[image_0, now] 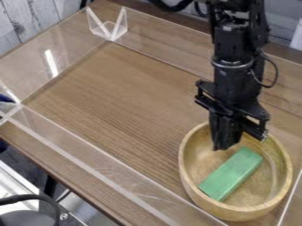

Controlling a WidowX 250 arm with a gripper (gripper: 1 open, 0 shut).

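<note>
A round tan bowl (269,196) sits at the lower right of the wooden surface, with a flat green block (230,173) lying inside it. The black arm reaches down from the top, and its gripper (230,128) hangs over the back rim of the bowl, above the block. The lower ends of the gripper are dark and bunched together, so whether it is open or shut cannot be made out.
The wooden tray floor (112,106) is bare to the left and centre, bordered by clear walls. A small clear piece (106,26) is at the upper left. A dark cable lies at the lower left.
</note>
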